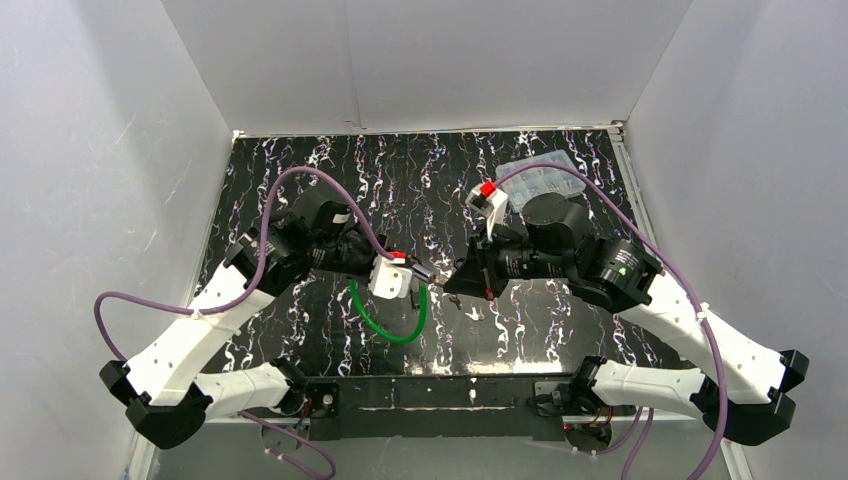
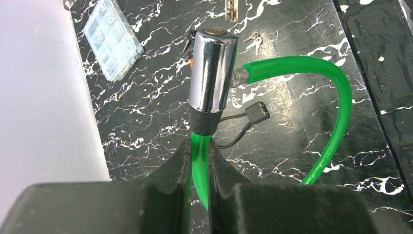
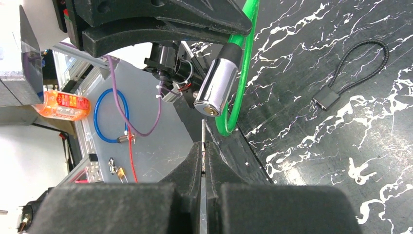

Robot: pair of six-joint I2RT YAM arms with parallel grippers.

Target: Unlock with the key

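The lock is a chrome cylinder [image 2: 213, 73] with a green cable [image 2: 336, 107] looping from it. My left gripper is shut on the green-sleeved end just below the cylinder, which it holds above the table. In the right wrist view, the cylinder's end face with its brass keyhole [image 3: 211, 111] points toward my right gripper. That gripper is shut on a thin key [image 3: 203, 130], whose tip sticks out at the keyhole, apparently a little short of it. In the left wrist view, part of the key [image 2: 231, 9] shows at the top edge, apart from the cylinder.
Loose keys [image 2: 255, 43] lie on the black marbled table below. A black looped cord with a small block [image 3: 327, 97] rests there too. At the back right stands a clear compartment box [image 1: 540, 178]. The far middle of the table is free.
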